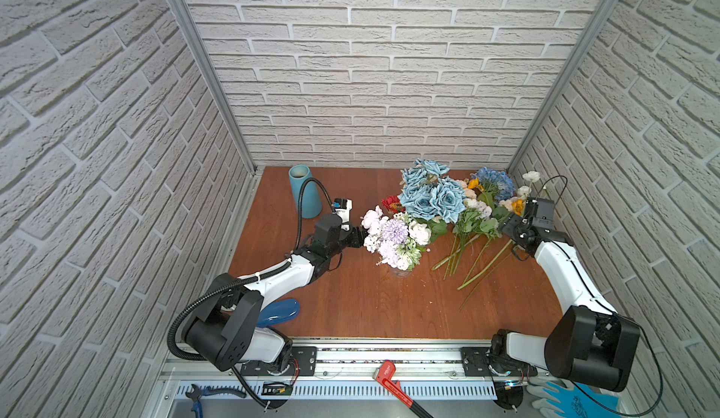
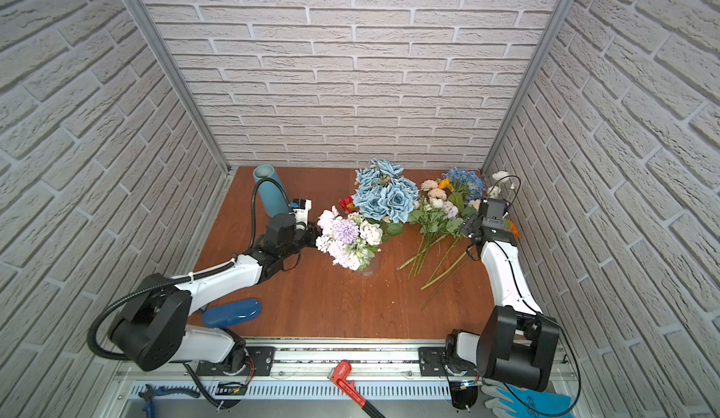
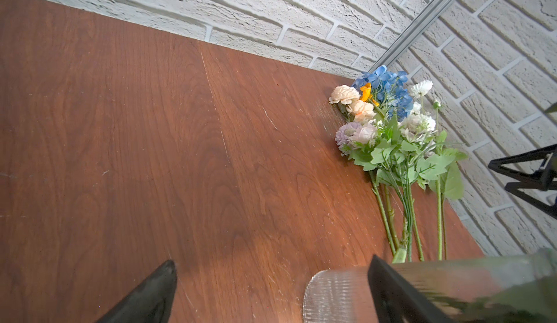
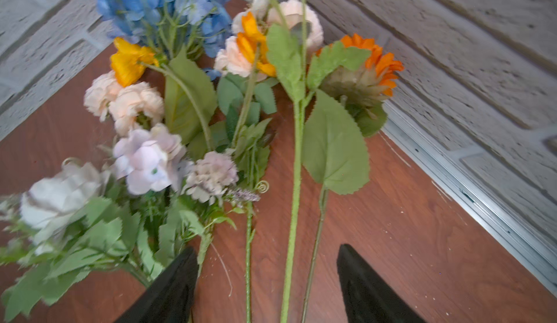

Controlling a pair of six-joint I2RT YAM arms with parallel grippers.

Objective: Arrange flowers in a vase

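Observation:
A clear vase (image 2: 367, 268) in the table's middle holds white and lilac blooms (image 1: 393, 238), big pale-blue roses (image 1: 433, 196) and a red flower (image 1: 391, 204). Just left of it is my left gripper, open, with the glass wall (image 3: 333, 297) by its right finger. Loose flowers lie at the right: a blue hydrangea (image 4: 165, 12), peach blooms (image 4: 136, 105) and an orange flower (image 4: 380, 62). Over their stems, my right gripper is part open. A green stem (image 4: 294, 207) runs between its fingers in view, and I see no contact.
A blue-green vase (image 1: 303, 193) stands at the back left. A dark-blue object (image 1: 279, 311) lies near the front left. The table's front middle is clear. Brick walls close in the back and right, near my right arm.

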